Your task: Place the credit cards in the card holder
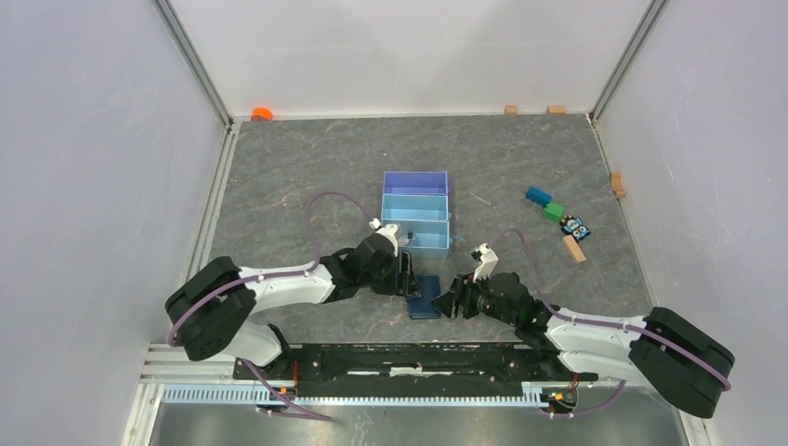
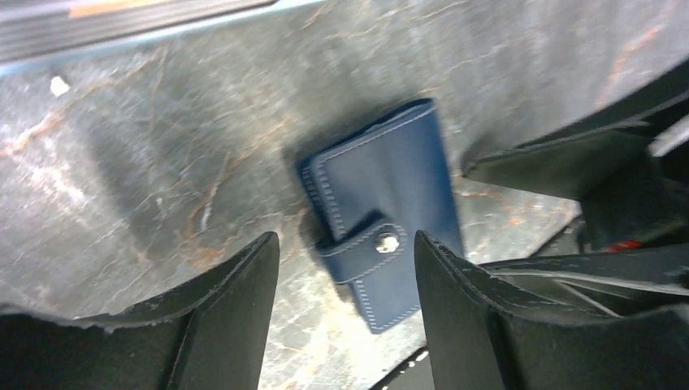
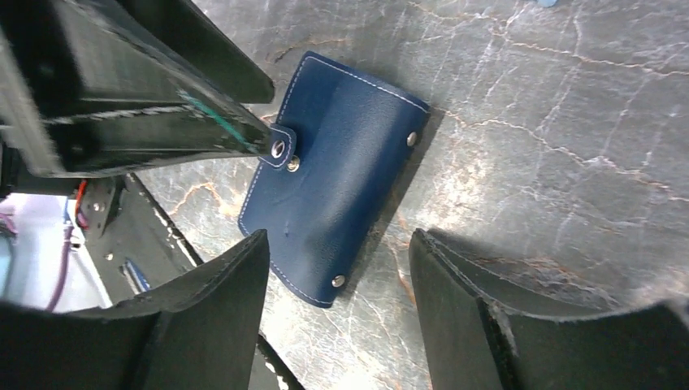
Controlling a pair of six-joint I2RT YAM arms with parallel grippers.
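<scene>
The dark blue card holder [image 1: 425, 302] [image 2: 390, 187] [image 3: 349, 146] lies flat on the table near the front edge, between my two grippers. A strap with a metal snap crosses one of its edges. My left gripper [image 1: 410, 279] is open at the holder's left; in the right wrist view one of its fingers [image 3: 187, 122] is close by the strap, and contact cannot be told. On the right side, my right gripper [image 1: 447, 302] has its fingers apart with nothing gripped. I can make out no credit card; the holder's inside is hidden.
A blue tray [image 1: 449, 212] with three compartments stands behind the holder, its front one partly covered by my left arm and holding something pale. Toy blocks, including a green one [image 1: 554, 212], lie at the right. The back left of the table is clear except for an orange object in the corner.
</scene>
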